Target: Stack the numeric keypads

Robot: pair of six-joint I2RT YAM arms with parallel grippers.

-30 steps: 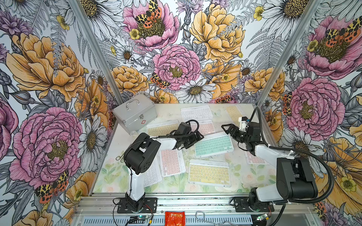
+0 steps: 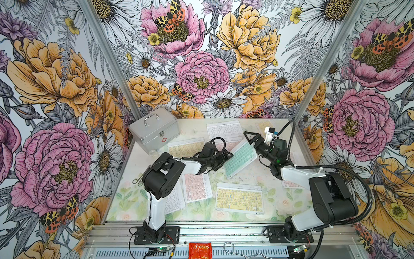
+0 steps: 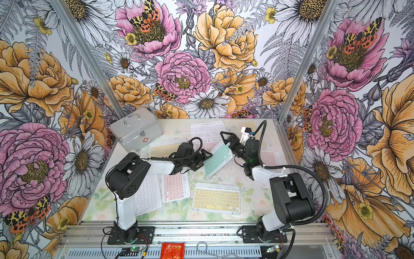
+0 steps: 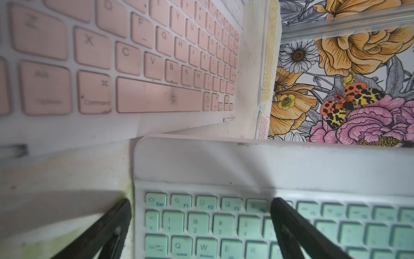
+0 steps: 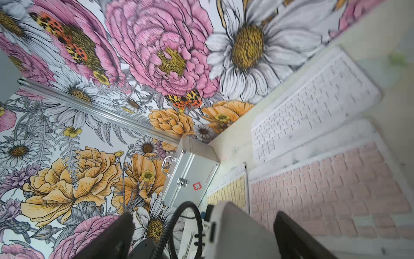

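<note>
The mint-green keypad (image 2: 240, 159) lies slanted in the middle of the table, its right end toward the back. Over its left end my left gripper (image 2: 228, 156) stands open; in the left wrist view, one finger is beyond the keypad's side edge and the other (image 4: 286, 220) above its top key rows. My right gripper (image 2: 250, 139) is open at the far right end. A blurred pale shape (image 5: 241, 233) shows between its fingers, the end of the mint-green keypad. A yellow keypad (image 2: 239, 198) lies flat in front, a pink keypad (image 2: 196, 187) to its left.
Behind lie a white keypad (image 2: 225, 129), a pink keypad (image 5: 327, 190) and a yellow keypad (image 2: 186, 148). Another white keypad (image 3: 147, 194) is at front left. A metal box (image 2: 154, 129) fills the back left corner. Table is clear at front right.
The mint-green keypad has swung anticlockwise, its right end moving toward the back. My right gripper has moved left toward that end. The left arm has barely moved.
</note>
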